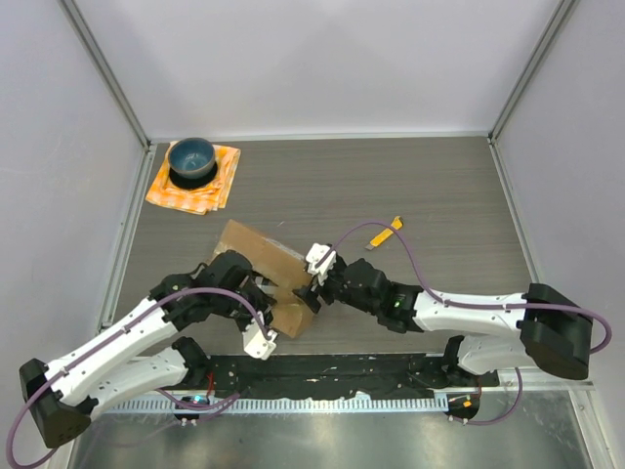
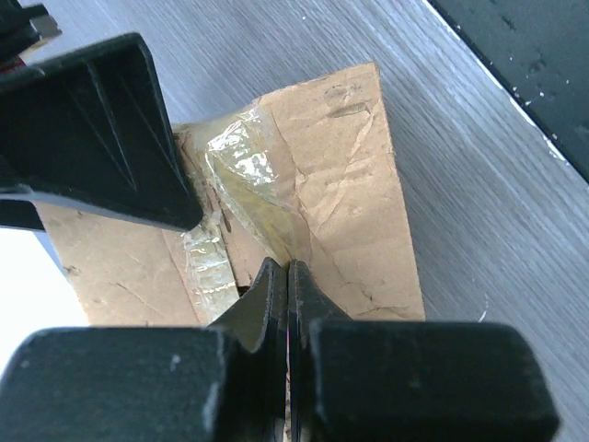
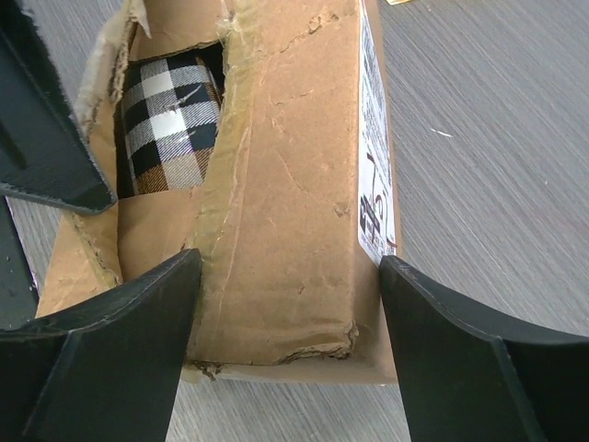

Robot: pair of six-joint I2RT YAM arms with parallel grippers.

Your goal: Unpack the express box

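The brown cardboard box (image 1: 262, 248) stands tilted between my arms, with clear tape along its seam. In the right wrist view its end is open, and black-and-white checked cloth (image 3: 170, 124) shows inside. My right gripper is closed across one side of the box, one finger against the taped edge and the other against the face with the white label (image 3: 375, 147). My left gripper is shut at the taped seam, where a strip of clear tape (image 2: 244, 166) runs bunched into its fingertips.
A yellow cutter (image 1: 385, 233) lies on the table to the right of the box. At the back left a blue bowl (image 1: 192, 157) sits on an orange checked cloth (image 1: 224, 173). The table's back right is clear.
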